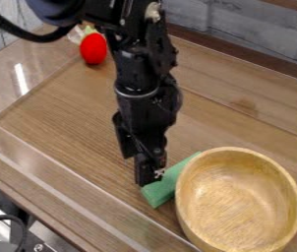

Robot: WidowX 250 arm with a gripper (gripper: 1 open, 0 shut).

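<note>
My black gripper (138, 157) hangs in the middle of the camera view, its fingers pointing down just to the upper left of a green object (164, 185). That green object lies flat on the wooden table, partly tucked against a wooden bowl (238, 202) at the lower right. Whether the fingers are open or shut is hard to make out.
A red round object (93, 49) sits at the back left near the wall. The wooden table (59, 123) is clear on the left and at the back right. A black cable lies at the lower left corner.
</note>
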